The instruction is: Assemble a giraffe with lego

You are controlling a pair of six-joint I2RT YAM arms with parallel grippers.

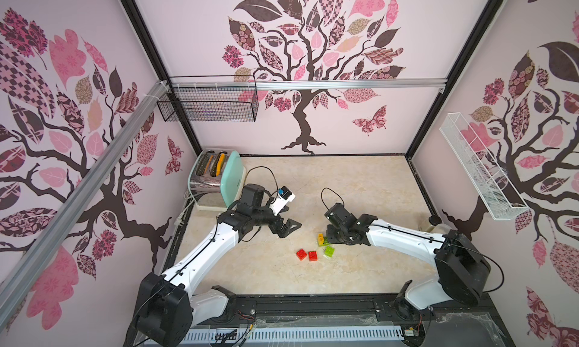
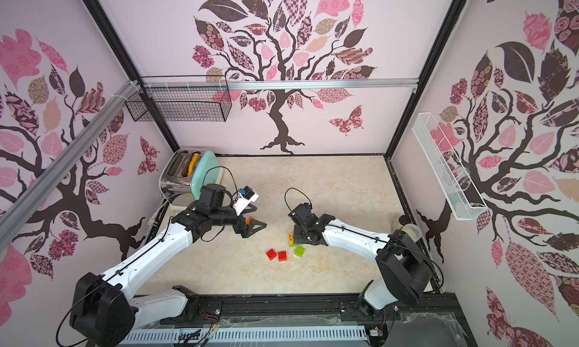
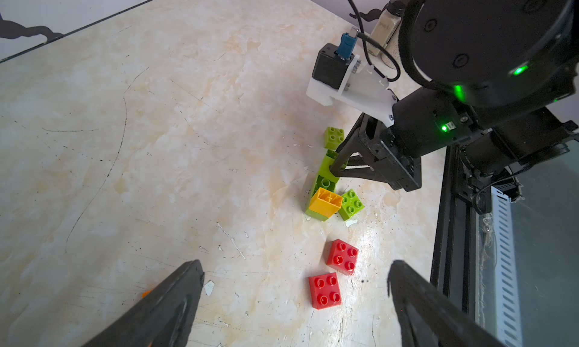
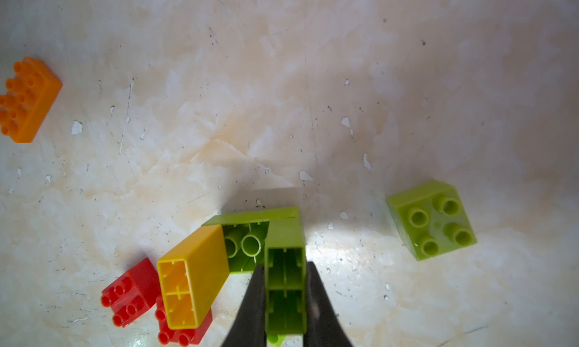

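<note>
My right gripper is shut on a green brick (image 4: pixel 285 259), hollow side up, at the right end of a green base piece (image 4: pixel 244 241). Whether the brick is fully seated on the base cannot be told. At the base's other end stands a yellow brick (image 4: pixel 208 265), also hollow side up. In the left wrist view, the right gripper covers part of the held brick. My left gripper is open, nothing between its fingers, above the table to the left of the build.
Two red bricks (image 3: pixel 342 256) and a loose green brick (image 3: pixel 351 203) lie near the build; another green brick (image 4: pixel 431 220) sits apart on its far side. An orange brick (image 4: pixel 29 99) lies to the left. A toaster (image 1: pixel 208 178) stands at the back left.
</note>
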